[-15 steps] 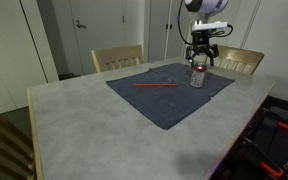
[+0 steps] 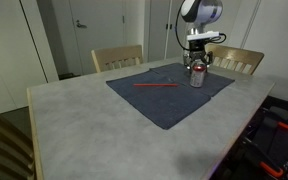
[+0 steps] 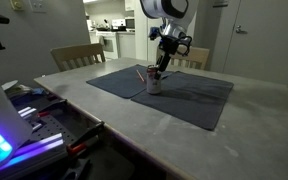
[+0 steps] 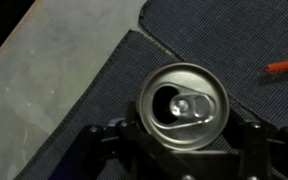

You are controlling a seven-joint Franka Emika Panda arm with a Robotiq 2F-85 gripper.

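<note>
A soda can (image 4: 184,107) with a silver top and pull tab stands upright on a dark mat (image 4: 99,110); the tab opening looks open. My gripper (image 2: 197,68) is down at the can, one finger on each side in the wrist view. The fingers (image 4: 112,140) lie beside and below the can's rim, and the can hides their tips. Whether the pads press on the can cannot be made out. In exterior view 2 the can (image 3: 153,86) appears below the wrist, partly covered by the gripper.
An orange-red stick (image 2: 155,85) lies on the mat, away from the can. Another dark mat (image 3: 189,98) spreads beside it. Chairs (image 2: 118,57) stand behind the table (image 2: 74,125), whose near left part is bare.
A second ago my gripper was higher over the can; it has come down to it.
</note>
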